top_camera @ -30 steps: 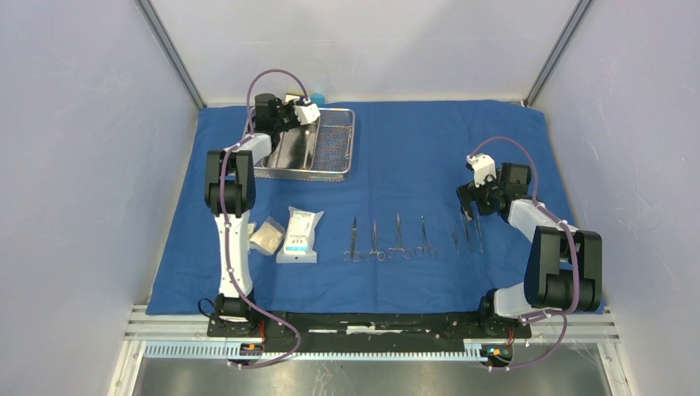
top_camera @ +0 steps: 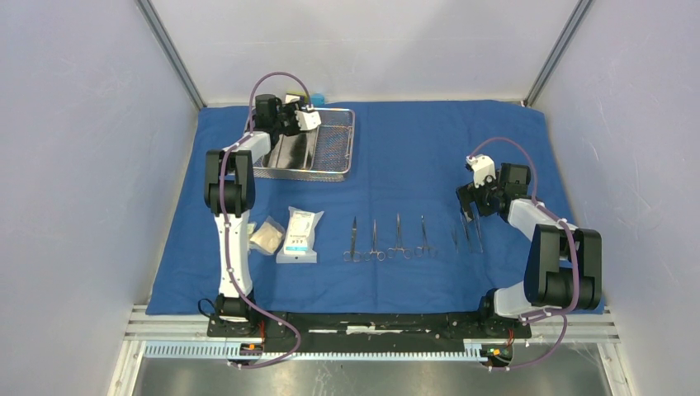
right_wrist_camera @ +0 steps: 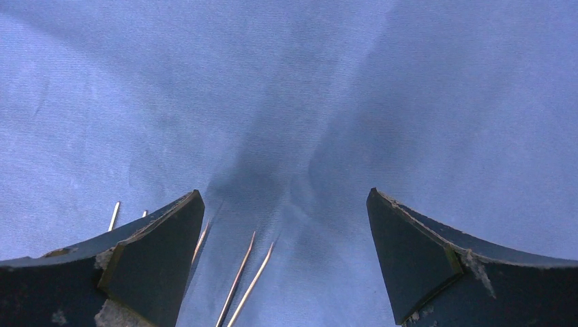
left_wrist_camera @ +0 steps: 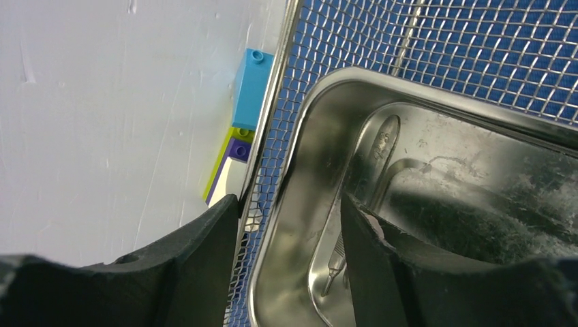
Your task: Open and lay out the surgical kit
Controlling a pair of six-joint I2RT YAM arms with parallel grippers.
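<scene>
A steel tray [left_wrist_camera: 470, 129] sits in a wire-mesh basket [top_camera: 334, 142] at the back left. Over its far end, my left gripper [top_camera: 302, 117] is pointed down with its fingers apart; the tray and basket rims show between them in the left wrist view. In the tray lies a slim instrument [left_wrist_camera: 384, 144], and a pronged tip [left_wrist_camera: 334, 262] shows beside my right finger. Scissors-like tools [top_camera: 353, 243] stand in a row on the blue cloth. My right gripper is open above the cloth, with thin pointed instruments [right_wrist_camera: 237, 279] lying below it.
A white packaged item [top_camera: 299, 235] and a beige pouch [top_camera: 267, 236] lie on the cloth near the left arm. Behind the basket are coloured blocks [left_wrist_camera: 253, 88] by the wall. The cloth's centre [top_camera: 404, 157] is clear.
My left gripper has shifted very slightly at the tray's far end. The right arm and the laid-out tools have stayed put.
</scene>
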